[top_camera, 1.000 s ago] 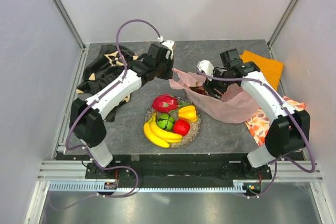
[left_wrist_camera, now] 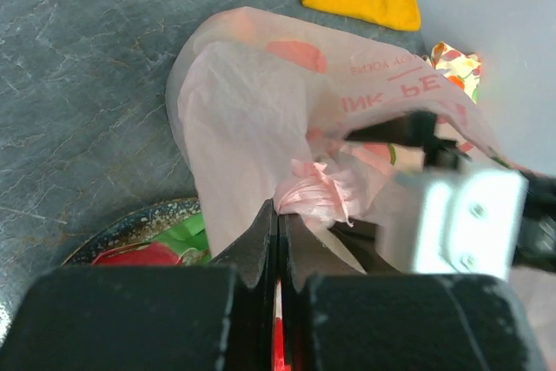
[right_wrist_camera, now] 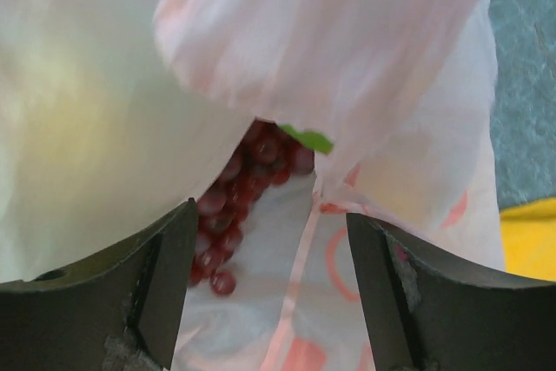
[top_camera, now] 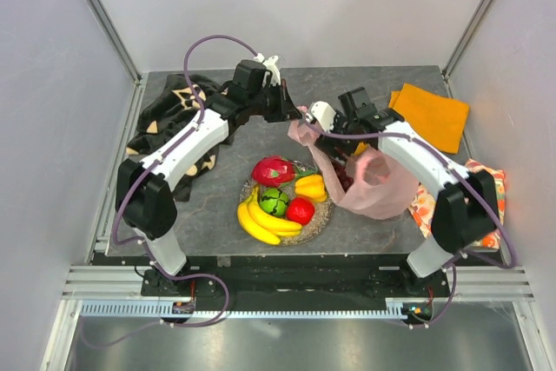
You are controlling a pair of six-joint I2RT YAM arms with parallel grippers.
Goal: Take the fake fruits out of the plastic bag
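The pink plastic bag [top_camera: 382, 197] lies on the right of the table. My left gripper [top_camera: 292, 110] is shut at its upper left corner; in the left wrist view bunched pink bag [left_wrist_camera: 317, 193] shows at the fingertips [left_wrist_camera: 271, 215]. My right gripper is part open inside the bag's mouth, its fingers apart, with red grapes [right_wrist_camera: 230, 206] and a bit of green between and beyond them. The bowl [top_camera: 317, 223] of bananas [top_camera: 265, 228], watermelon [top_camera: 274, 202], dragon fruit [top_camera: 273, 171], yellow pepper [top_camera: 310, 187] and red fruit [top_camera: 301, 210] sits left of the bag.
A dark patterned blanket [top_camera: 161, 119] lies at the back left, an orange cloth [top_camera: 434, 115] at the back right, a patterned cloth [top_camera: 486, 171] at the right edge. Bare table shows left of the bowl and behind the bag.
My right gripper has moved up and back toward the bag's left end, near my left gripper. The bag's near part has shifted and bunched. My left gripper has shifted slightly.
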